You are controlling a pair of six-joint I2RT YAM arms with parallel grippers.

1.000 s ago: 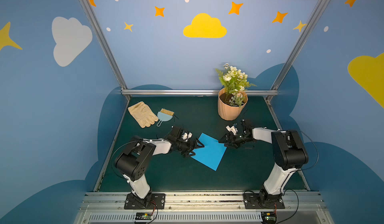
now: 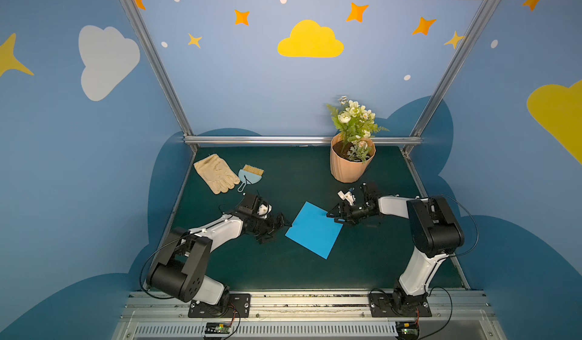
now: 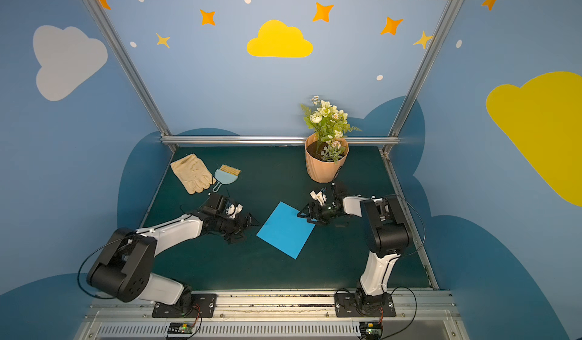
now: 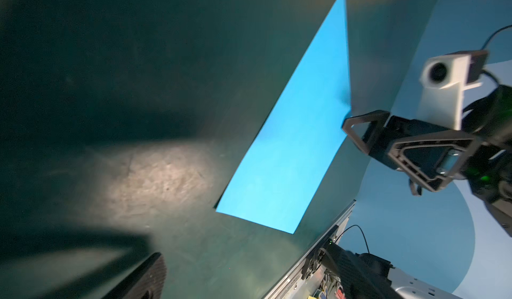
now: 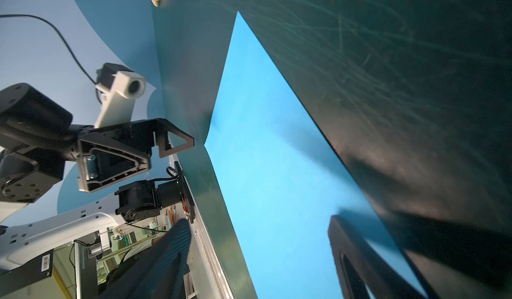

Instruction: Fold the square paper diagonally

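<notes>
The blue square paper (image 2: 314,232) lies flat and unfolded on the dark green table, turned so that one corner points toward the front. My right gripper (image 2: 333,217) is open over its right corner; in the right wrist view both fingers (image 5: 354,256) stand wide apart, one of them above the sheet. Just off the paper's left corner is my left gripper (image 3: 251,229), also open. Bare table shows between its fingers in the left wrist view. Neither gripper has hold of the sheet.
A potted plant (image 2: 347,165) stands behind the right arm. Beige gloves (image 2: 216,174) and a small blue brush (image 2: 249,176) lie at the back left. The table in front of the paper is clear.
My left gripper has moved left, from over the paper's left corner to beside it. The right gripper has shifted slightly left over the right corner. The sheet stays about where it was.
</notes>
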